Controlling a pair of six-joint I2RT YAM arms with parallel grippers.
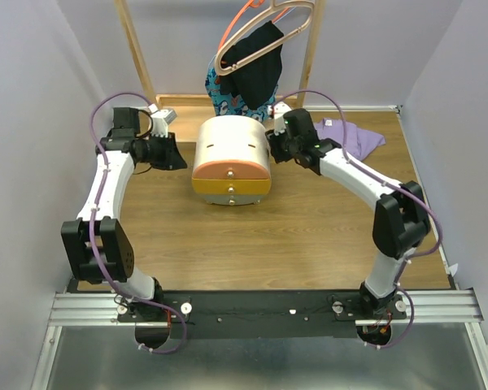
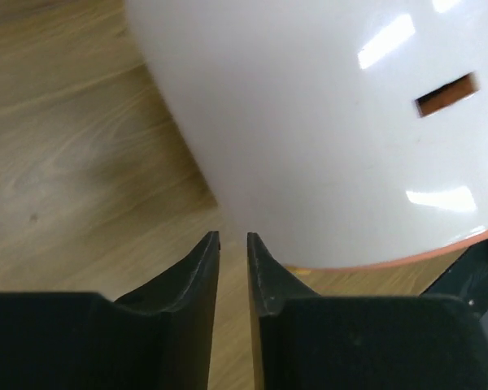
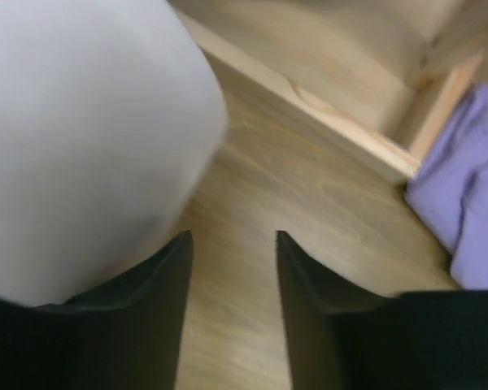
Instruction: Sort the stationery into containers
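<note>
A white drum-shaped box [image 1: 230, 146] with peach and yellow drawers [image 1: 231, 186] stands upright at the middle back of the floor, drawers facing front. My left gripper [image 1: 172, 161] is just left of it; in the left wrist view its fingertips [image 2: 210, 248] are near the box's glossy side, slightly parted. My right gripper [image 1: 275, 148] is at the box's right side, part open, with the white wall [image 3: 98, 146] beside its fingers and nothing visible between them. No loose stationery can be made out.
Folded purple cloth [image 1: 358, 138] lies at the back right. A wooden shelf [image 1: 179, 110] spans the back, with hangers and dark clothing [image 1: 244, 73] above. The front floor is clear.
</note>
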